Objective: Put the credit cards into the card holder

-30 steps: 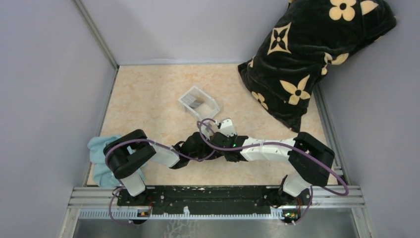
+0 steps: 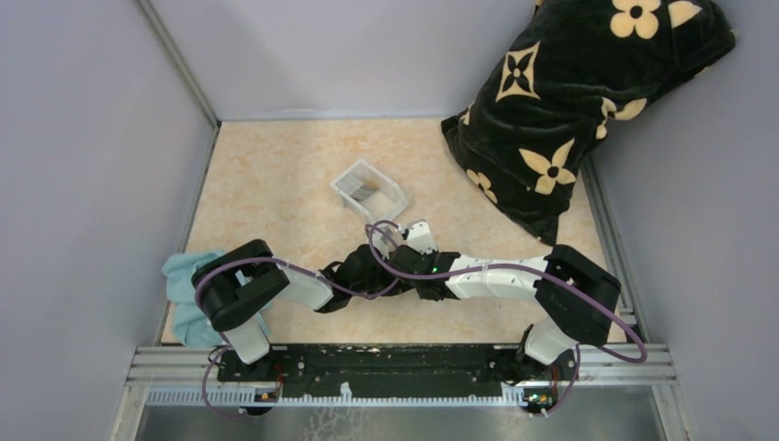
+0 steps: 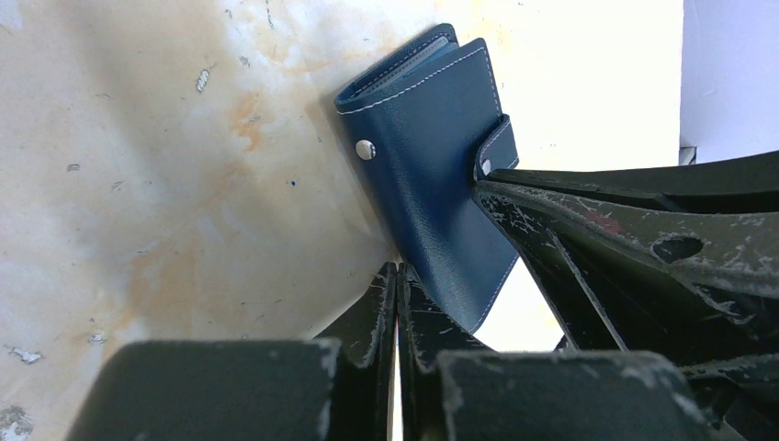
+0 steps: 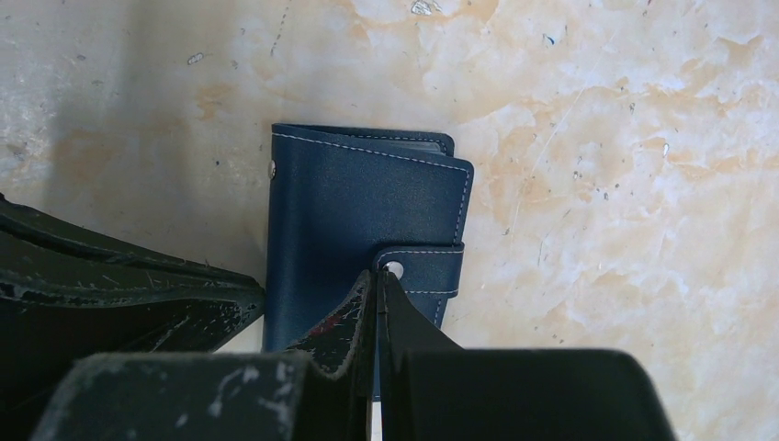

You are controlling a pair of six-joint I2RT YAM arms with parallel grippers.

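The dark blue card holder (image 4: 354, 207) lies folded on the table in the right wrist view, its snap strap (image 4: 432, 269) over the front cover with the silver snap at its end. My right gripper is shut with nothing between its fingers; its tips are at the snap, and the strap lies outside them. In the left wrist view my left gripper is shut and empty at the holder's spine edge. Both arms hide the holder in the top view. Grey cards (image 2: 356, 188) appear inside the white bin (image 2: 397, 191).
A light blue cloth (image 2: 188, 312) is at the table's left edge. A large dark patterned pillow (image 2: 551, 101) fills the back right. Bare table (image 2: 276, 175) shows at the back left. The two grippers are close together around the holder.
My right gripper has shifted slightly over the holder. The left gripper stays put, and both remain shut.
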